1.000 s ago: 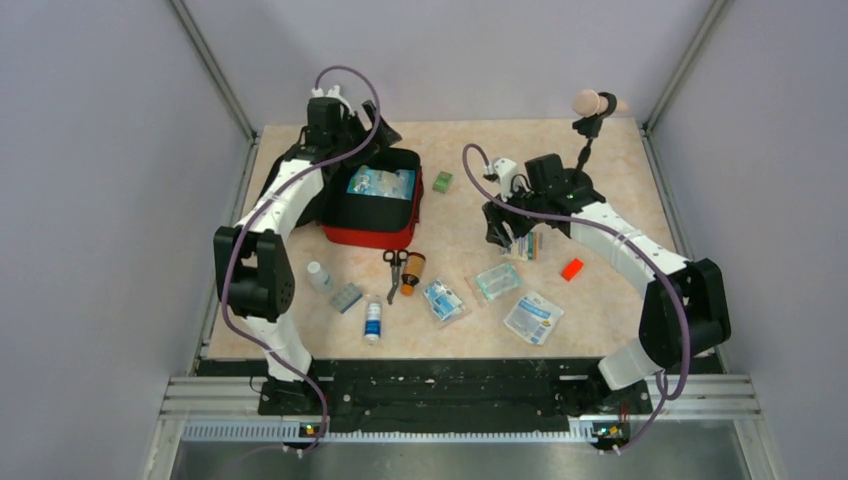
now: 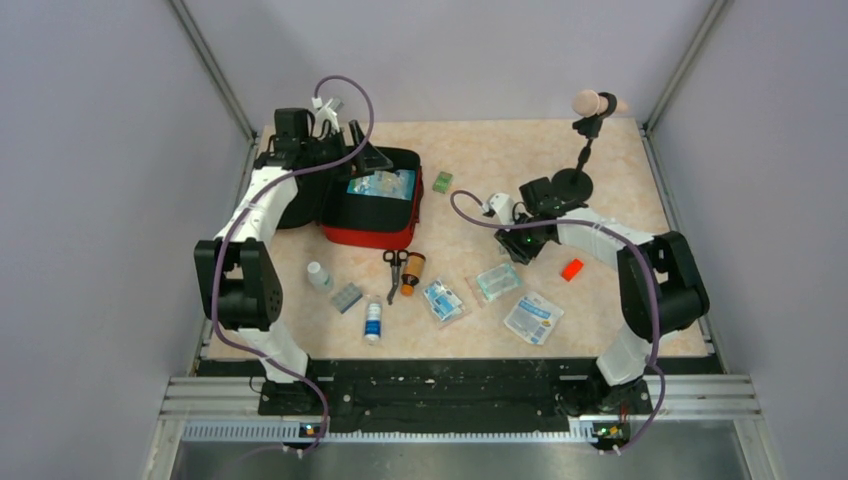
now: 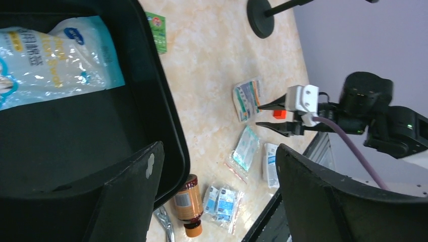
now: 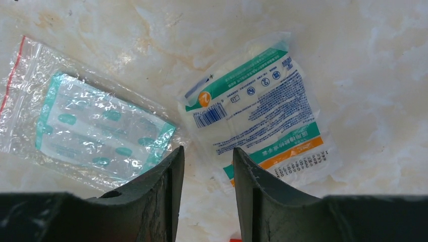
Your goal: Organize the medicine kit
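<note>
The medicine kit, a red-rimmed black case point(image 2: 369, 237), stands at the back left, holding a clear bag with blue edges point(image 3: 60, 60). Just above it, my left gripper is open with nothing between its fingers. Toward the right of the table, my right gripper is low over a flat packet with green and orange stripes point(image 4: 252, 108). Its fingers are part open, with their tips at the packet's near edge, and I cannot tell whether they touch it. In the top view the right gripper mostly covers this packet.
A bag of teal-edged strips point(image 4: 101, 128) lies beside the packet. Along the front are more bags, a brown bottle point(image 2: 412, 272), scissors point(image 2: 396, 270), a white bottle point(image 2: 319, 277) and a blue-white bottle point(image 2: 373, 320). A red block point(image 2: 571, 269) and a black stand point(image 2: 572, 184) are at right.
My right gripper has come down over the striped packet, now mostly covering it from above. My left arm has shifted a little to the left above the case.
</note>
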